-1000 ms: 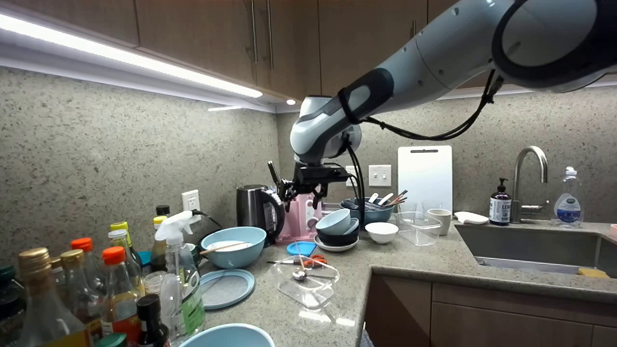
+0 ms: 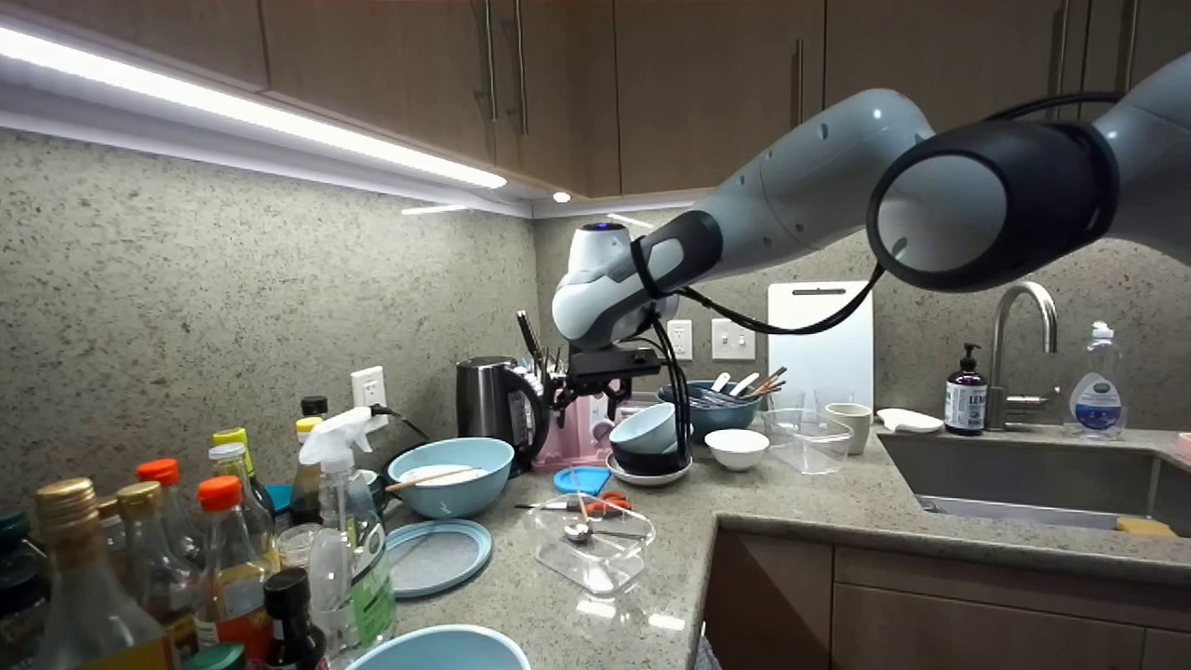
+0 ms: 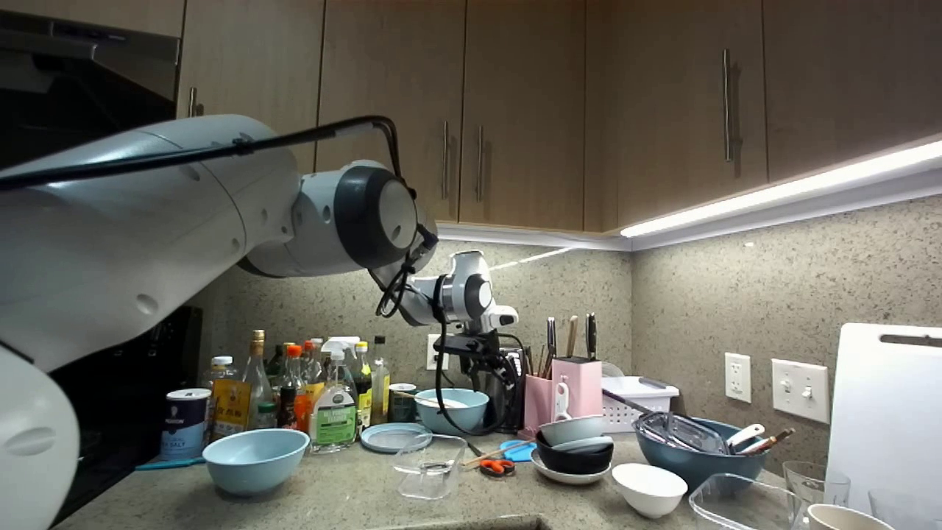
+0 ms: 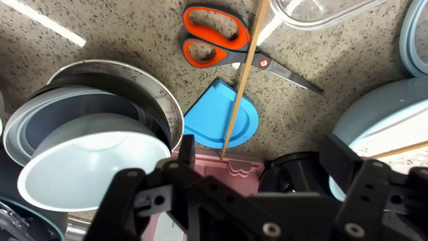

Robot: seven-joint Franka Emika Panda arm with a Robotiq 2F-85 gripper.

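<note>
My gripper stands open above the back of the counter, its dark fingers wide apart with nothing between them. Below it in the wrist view lie a blue scoop-shaped piece (image 4: 218,116), a thin wooden stick (image 4: 241,82) crossing over it, and orange-handled scissors (image 4: 216,36). A pink block (image 4: 230,172) and part of the black kettle (image 4: 295,172) show between the fingers, farther down. To the left sits a tilted stack of bowls, a pale bowl (image 4: 92,168) on top. In exterior view 1 the gripper (image 2: 592,396) hangs by the kettle (image 2: 497,413), beside that stack.
A clear container (image 2: 592,547) rests on the open counter in front. A blue bowl (image 2: 452,475) and a round lid (image 2: 437,556) are left of it, near several bottles. A white bowl (image 2: 737,448) stands right of the stack. The sink (image 2: 1038,480) is far right.
The arm has come down and the gripper has moved lower and slightly left, toward the counter items. The objects on the counter look unmoved.
</note>
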